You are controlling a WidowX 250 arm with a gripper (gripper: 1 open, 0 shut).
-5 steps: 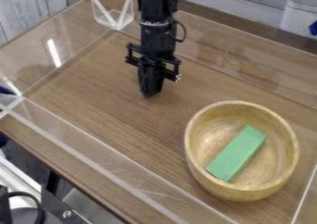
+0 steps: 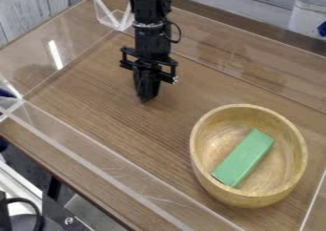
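Observation:
The black robot arm reaches down from the top centre, and its gripper (image 2: 147,90) hangs low over the middle-left of the wooden table, pointing down. The fingertips are dark and small; nothing shows between them, and they look shut. A tan round bowl (image 2: 280,178) sits at the lower right, holding a green rectangular block (image 2: 243,158). The gripper is up and to the left of the bowl, apart from it.
The wooden table (image 2: 90,130) is largely clear around the gripper. Pale objects sit at the top right corner and left edge, and dark cables lie at the lower left corner.
The arm has shifted slightly, its upper part a little to the left and the gripper a little lower. The bowl and green block look unmoved.

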